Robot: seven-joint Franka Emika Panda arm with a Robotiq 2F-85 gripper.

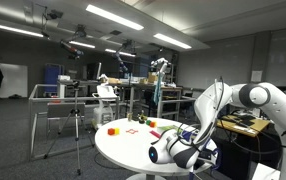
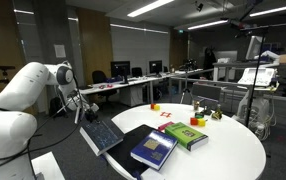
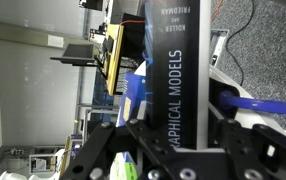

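Note:
A thick dark book [image 3: 177, 70] with "Graphical Models" on its spine stands in the middle of the wrist view, spine toward the camera. My gripper is shut on it, with black finger parts on both sides of the spine. In exterior view 2 the same dark book [image 2: 102, 134] is tilted beside the left edge of the round white table, with the gripper [image 2: 87, 119] at its upper left. In exterior view 1 the arm reaches down at the table's near right side; the book cannot be made out clearly there.
A blue book [image 2: 154, 148] lies near the table's left edge, a green book [image 2: 186, 137] just beyond it. Red and yellow blocks [image 2: 198, 122] and small items stand farther back. The table's right part is clear. A tripod [image 1: 78, 125] stands beyond the table.

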